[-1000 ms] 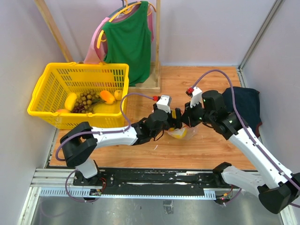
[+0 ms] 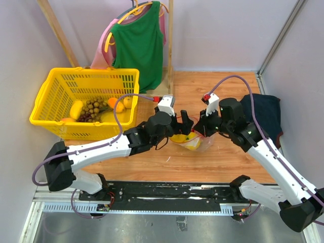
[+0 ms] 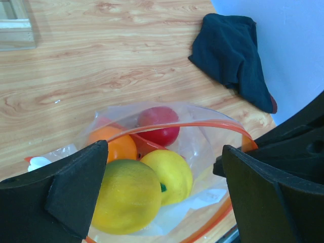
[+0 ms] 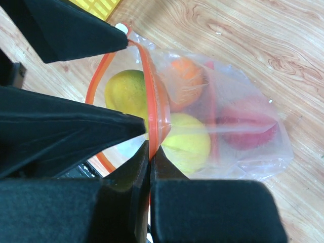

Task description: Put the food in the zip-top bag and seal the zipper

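Observation:
The zip top bag [image 4: 248, 167] lies on the wooden table holding a mango [image 3: 124, 202], a yellow fruit [image 3: 169, 177], an orange fruit [image 3: 121, 147] and a red fruit [image 3: 159, 131]. My left gripper [image 2: 179, 121] is open above the bag's mouth, nothing between its fingers. My right gripper is shut at the bag's rim, the orange zipper strip running into the line where its fingertips meet.
A yellow basket [image 2: 50, 93] with grapes and other produce stands at the left. A dark cloth [image 3: 228, 55] lies at the right by the wall. A clothes rack with hanging tops stands at the back.
My left arm has drawn back to the left, its gripper moving off the bag slightly. The right arm has stayed about where it was.

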